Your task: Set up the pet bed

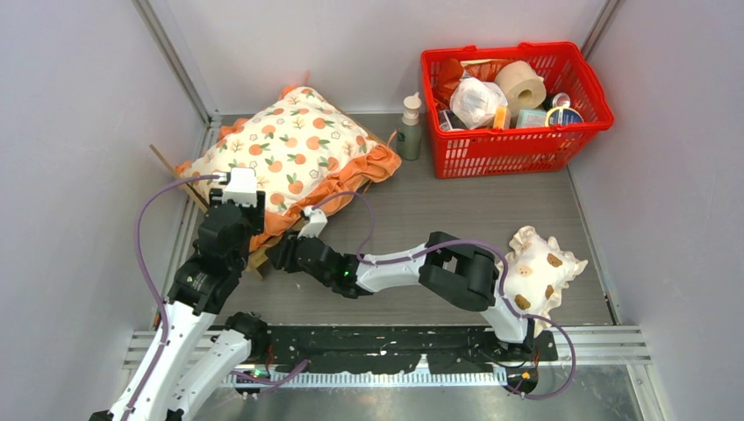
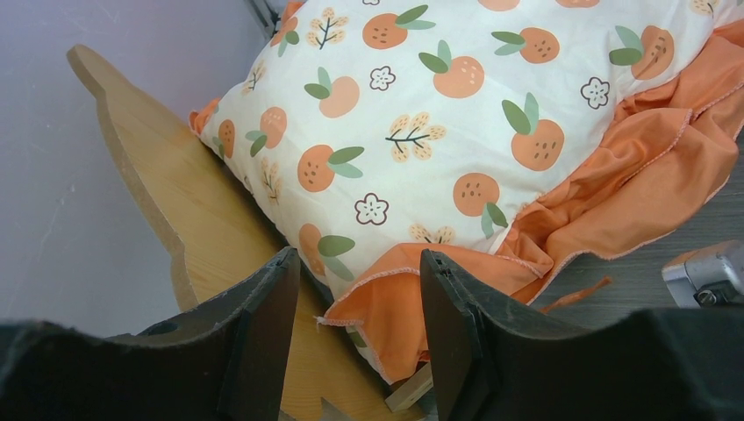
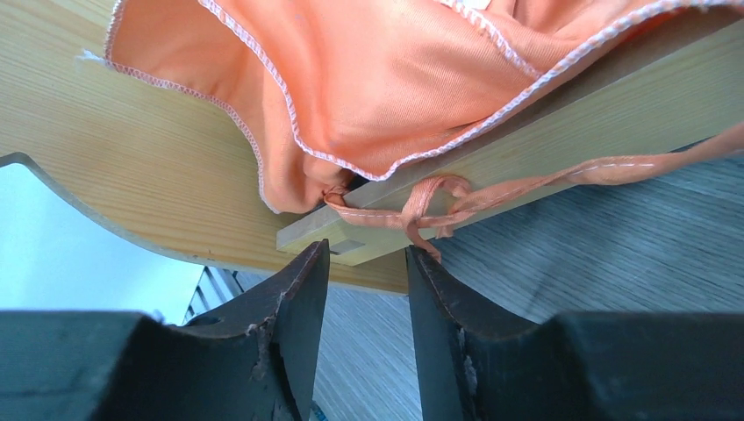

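Note:
An orange-printed cushion cover [image 1: 289, 149] with orange ruffles lies on a wooden frame [image 2: 175, 210] at the back left. My left gripper stands open over its front left corner, an orange ruffle behind the fingertips. My right gripper is open just beside a wooden bar [image 3: 614, 123], where an orange tie strap [image 3: 614, 172] is looped and hangs near the fingertips; nothing is held. A small cow-spotted cream cushion [image 1: 540, 267] lies at the right.
A red basket [image 1: 500, 153] of mixed items stands at the back right, with a green pump bottle [image 1: 408, 140] beside it. The floor between wooden frame and small cushion is clear apart from my right arm. Walls close in the sides.

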